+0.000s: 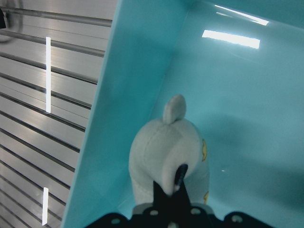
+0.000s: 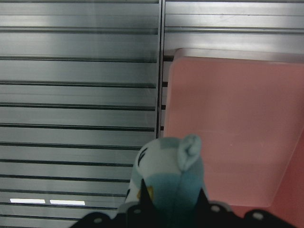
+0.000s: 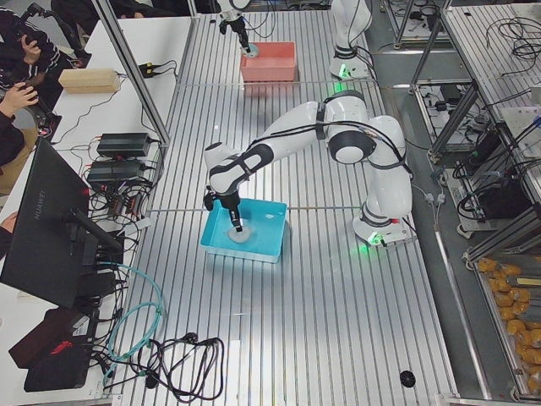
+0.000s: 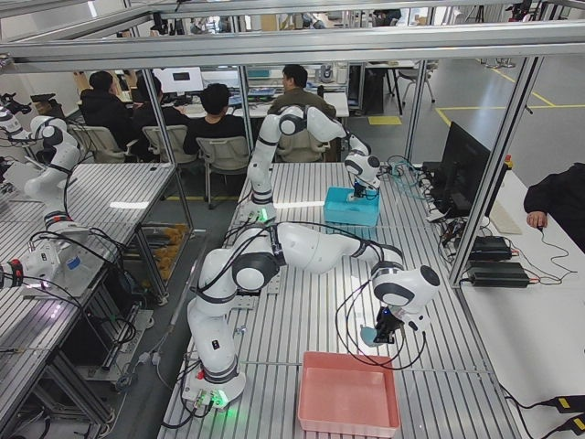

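My left gripper is over the turquoise box (image 3: 270,249), shut on a white plush toy (image 1: 161,147) inside it, near one wall. In the camera left view that toy shows as a pale shape at the box floor. My right gripper holds a light blue and white plush toy (image 2: 175,190) between its fingers, above the slatted table beside the edge of the pink box (image 2: 228,118); in the camera right view it hangs just behind that box (image 4: 347,416), which looks empty.
Slatted metal table (image 3: 304,288) is clear between and around the boxes. Coiled cables (image 3: 190,372) lie at the near left. A monitor (image 3: 59,228) and electronics stand on the white side desk, with people beyond.
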